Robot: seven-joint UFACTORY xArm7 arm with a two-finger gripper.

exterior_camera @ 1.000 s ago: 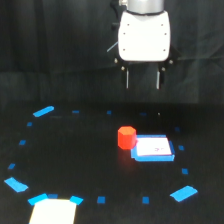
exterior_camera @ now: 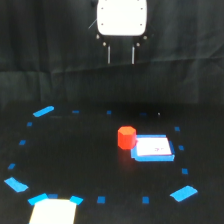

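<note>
High above the table, at the top of the camera view, my gripper [exterior_camera: 121, 62] hangs open with its two thin fingers apart and nothing between them. A red, roughly hexagonal object [exterior_camera: 126, 137] sits on the dark surface, well below the gripper in the picture. Right beside it on the right is a blue box or tray [exterior_camera: 152, 158] with a white top or inside. I cannot tell whether the red object touches the blue edge.
Bits of blue tape [exterior_camera: 184, 193] are scattered in a rough outline on the black table. A pale, cream-coloured block [exterior_camera: 53, 213] stands at the front left, cut off by the picture's edge. The table's middle left is clear.
My gripper has moved left and up in the picture, and appears a little smaller. The red object and the blue box have stayed in place.
</note>
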